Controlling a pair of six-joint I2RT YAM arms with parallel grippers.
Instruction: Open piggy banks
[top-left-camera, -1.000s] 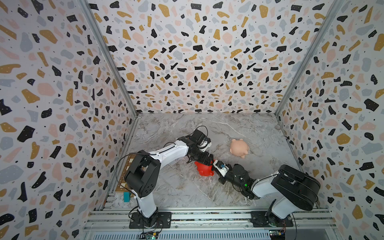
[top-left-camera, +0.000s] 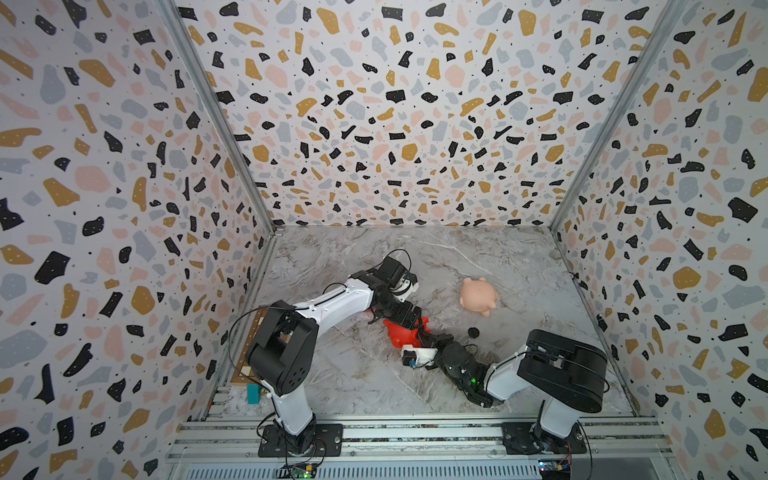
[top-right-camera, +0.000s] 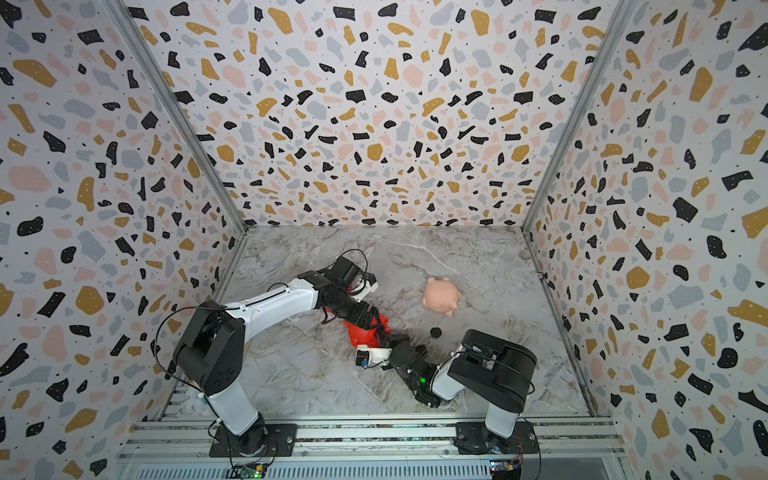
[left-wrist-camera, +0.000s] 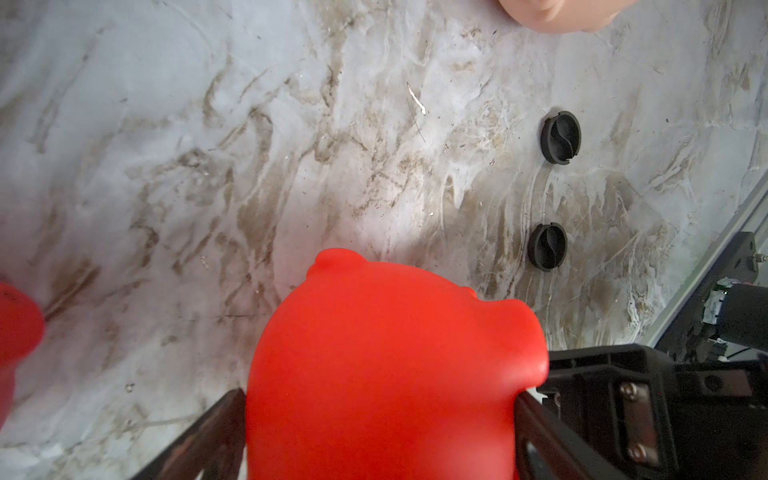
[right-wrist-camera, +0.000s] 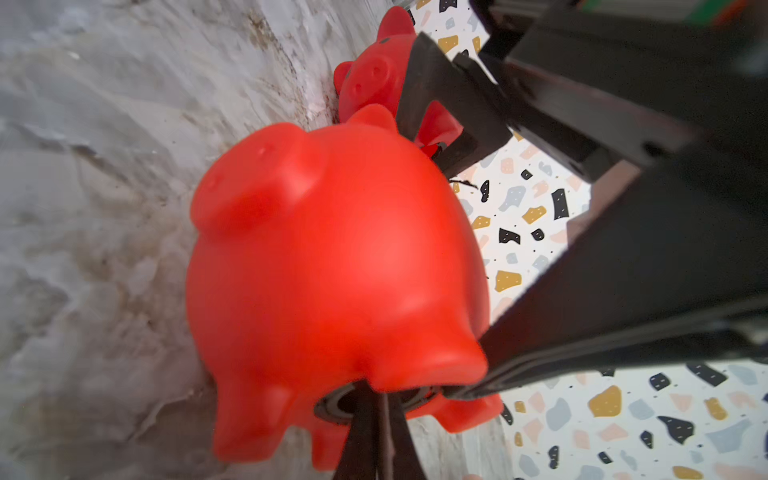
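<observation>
A red piggy bank (top-left-camera: 405, 333) sits between my grippers. My left gripper is open around its body from above. My right gripper is shut, its tips at the black round fitting in the bank's underside. A second red piggy bank shows behind, partly hidden by the left gripper's dark parts; its edge is also at the left of the left wrist view (left-wrist-camera: 16, 336).
A peach piggy bank (top-left-camera: 477, 295) stands at the back right. Two black plugs (left-wrist-camera: 560, 137) lie on the marble table (top-left-camera: 416, 244), which is clear toward the back.
My right gripper has moved left and turned against the red bank. The left arm and the red bank have shifted slightly left.
</observation>
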